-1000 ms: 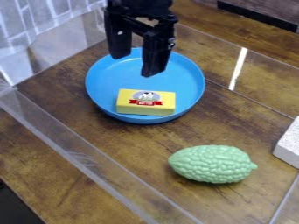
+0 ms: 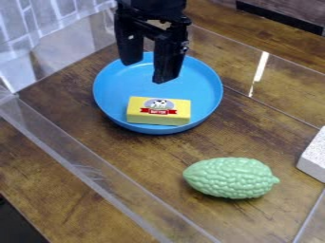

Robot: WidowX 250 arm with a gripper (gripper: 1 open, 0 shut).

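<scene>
A black gripper (image 2: 148, 59) hangs over the back part of a blue plate (image 2: 203, 94), its two fingers pointing down and spread apart with nothing visible between them. On the front part of the plate lies a yellow butter box (image 2: 173, 111) with a cow label. A green bumpy vegetable (image 2: 230, 178), like a bitter melon, lies on the wooden table in front of the plate, to the right.
A white block (image 2: 315, 155) sits at the right edge. Clear plastic strips run across the table (image 2: 70, 209) on the left and right. The wood in front of the plate at the lower left is bare.
The gripper has shifted very slightly; the plate, box and green vegetable have not moved.
</scene>
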